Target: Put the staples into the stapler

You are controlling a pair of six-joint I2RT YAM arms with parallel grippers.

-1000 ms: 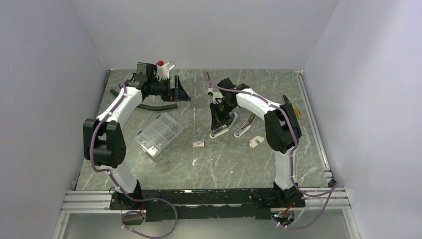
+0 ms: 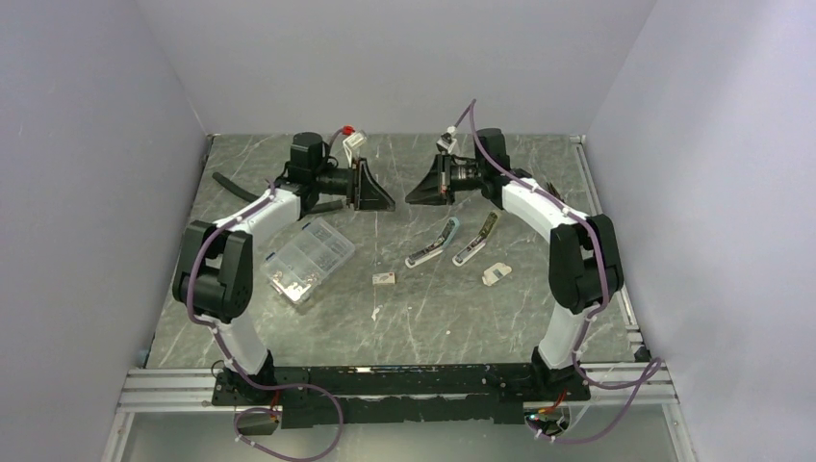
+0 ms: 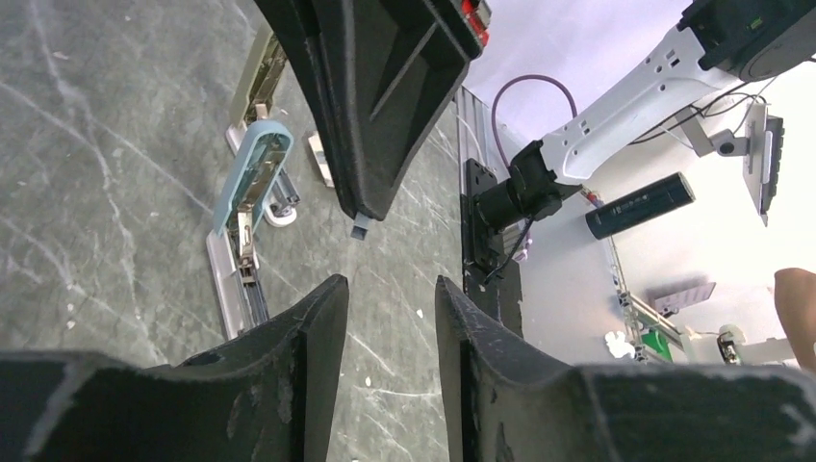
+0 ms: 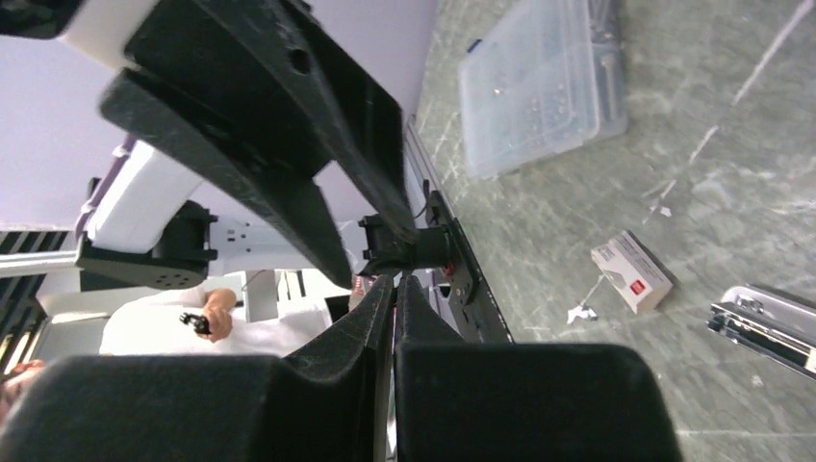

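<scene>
My right gripper is raised above the middle of the table, shut on a small staple piece that pokes from its tips in the left wrist view. My left gripper faces it from the left, its fingers apart with nothing between them. Below, two opened staplers lie on the table: one with a pale blue top, one olive. A small staple box lies left of the staplers.
A clear compartment box sits at the left, near a dark strip. A pale packet lies at the right. The front middle is mostly clear.
My right gripper has risen away from the blue-topped stapler, moving up and right in the top view. My left gripper has moved right, toward it.
</scene>
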